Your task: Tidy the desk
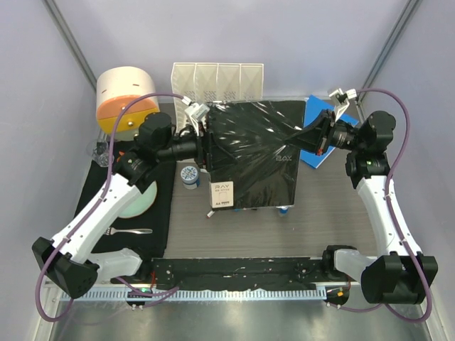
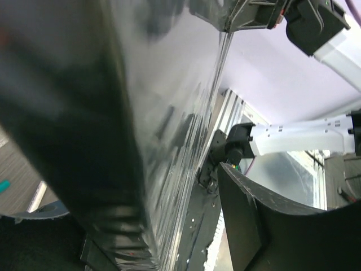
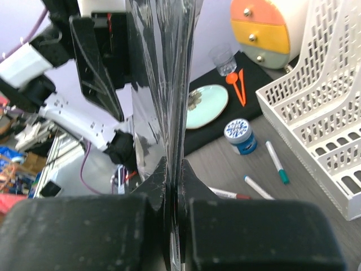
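Note:
A black plastic bag (image 1: 252, 170) with a pale label is held upright or tilted over the desk's middle. My right gripper is shut on its wrapped edge, at the upper right in the top view (image 1: 306, 138). My left gripper (image 1: 210, 145) is open at the bag's left side; in the left wrist view the bag's dark, blurred edge lies between its fingers.
A white rack (image 3: 307, 101) stands at the back. A black mat (image 3: 251, 76) with a plate (image 3: 208, 107) and cutlery lies left. A jar (image 1: 190, 177), loose markers and a blue folder (image 1: 313, 117) lie around the bag.

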